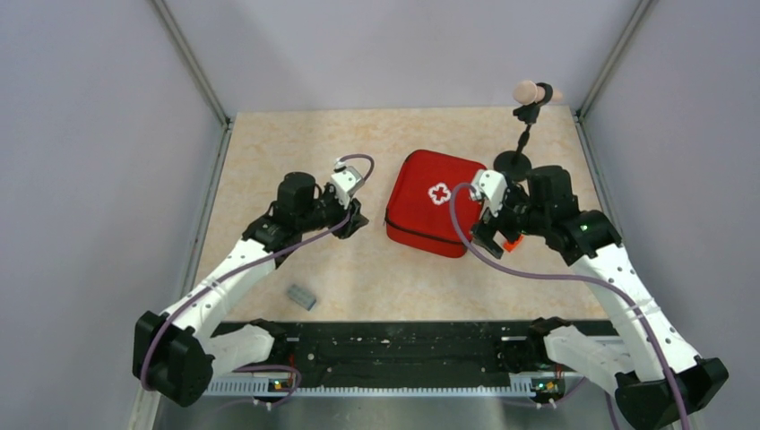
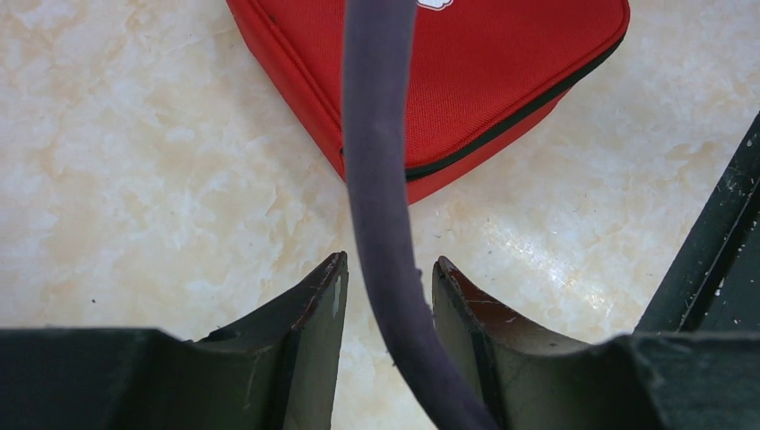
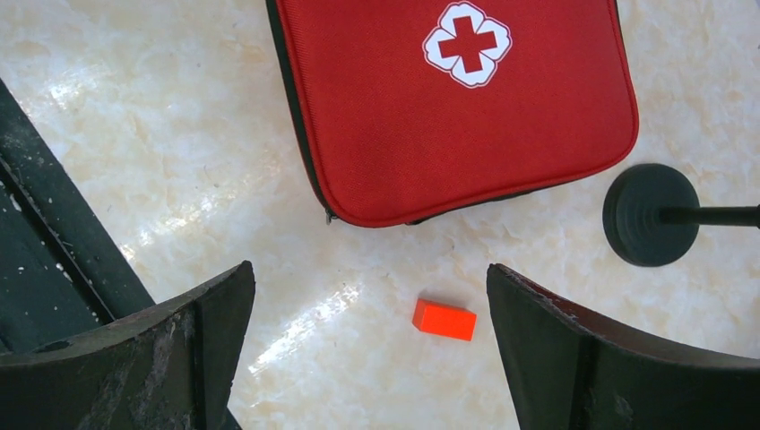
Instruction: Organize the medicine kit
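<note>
The closed red medicine kit [image 1: 428, 193], with a white cross emblem, lies flat in the middle of the table. My left gripper [image 1: 357, 224] hangs left of it, apart from it. In the left wrist view its fingers [image 2: 336, 305] stand a narrow gap apart, and a purple cable crossing in front hides much of that gap. My right gripper is open above the table by the kit's right front corner, nothing between its fingers. A small orange-red box [image 3: 444, 321] lies on the table near its right finger. At the front left rests a flat grey pack [image 1: 301, 297].
A black stand [image 1: 513, 165] holding a pale cylinder rises at the back right, close to the kit. Purple cables [image 1: 556, 276] loop along both arms. Bare table [image 1: 269, 143] stretches at the back left and along the front middle.
</note>
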